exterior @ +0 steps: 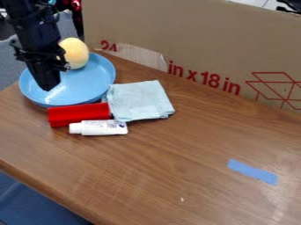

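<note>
My black gripper (47,72) hangs over the left part of a blue plate (83,86), its fingers shut with nothing visible between them. A pale yellow rounded object (76,54) is just right of the gripper at the plate's back. A red block (77,115) lies at the plate's front, with a white tube (99,128) in front of it. A folded light blue cloth (140,100) lies to the right of the plate.
A large cardboard box (206,48) stands along the back and right. A strip of blue tape (252,172) is on the wooden table (165,176), whose front and right are otherwise clear.
</note>
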